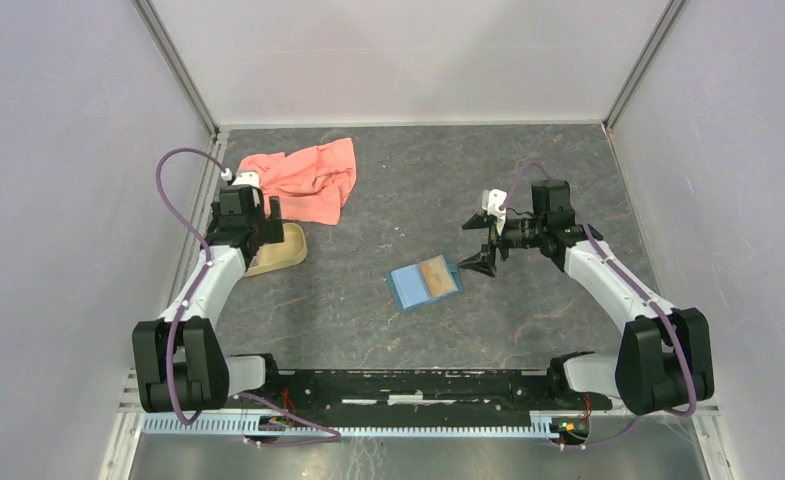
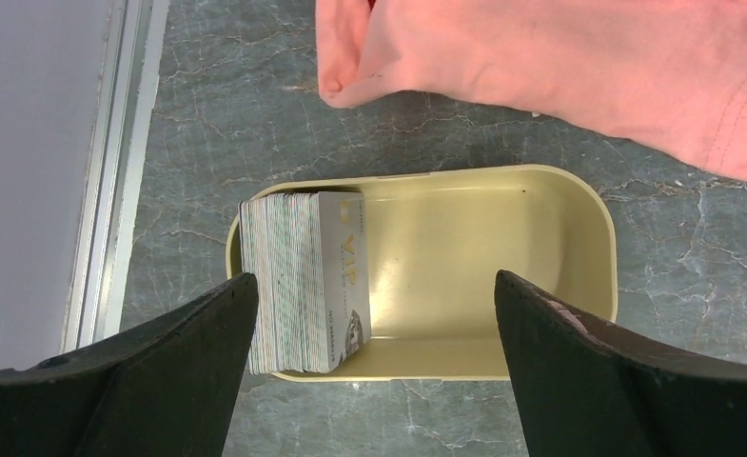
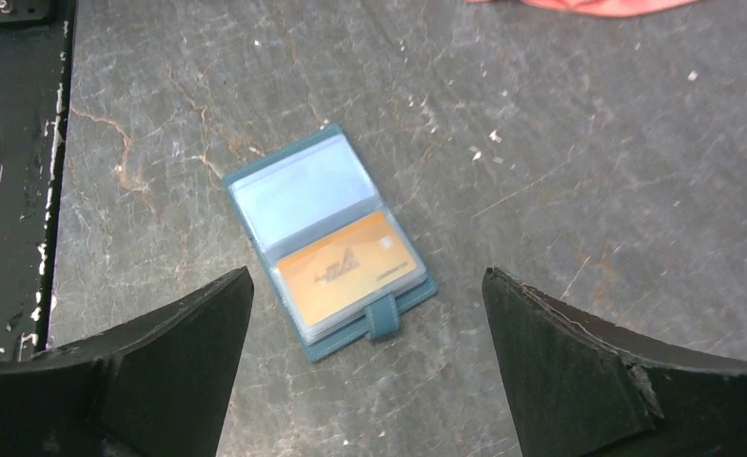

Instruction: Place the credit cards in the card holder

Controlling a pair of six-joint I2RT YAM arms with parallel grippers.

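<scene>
Many cards (image 2: 345, 267) stand on edge in a tight row at the left end of the beige tray (image 2: 445, 362); the outermost reads VIP in gold. Above the tray my left gripper is open, its fingers spread to either side and nothing between them. The blue card holder (image 1: 409, 286) lies open and flat near the table's middle. In the right wrist view, a gold card (image 3: 350, 265) shows in the holder's pocket beside a small tab (image 3: 382, 317). My right gripper hangs open and empty, to the right of the holder in the top view.
A crumpled salmon-pink cloth (image 1: 313, 183) lies behind the tray. The side wall (image 2: 27, 171) stands close on the tray's left. Between tray and holder the grey table (image 1: 348, 260) is bare.
</scene>
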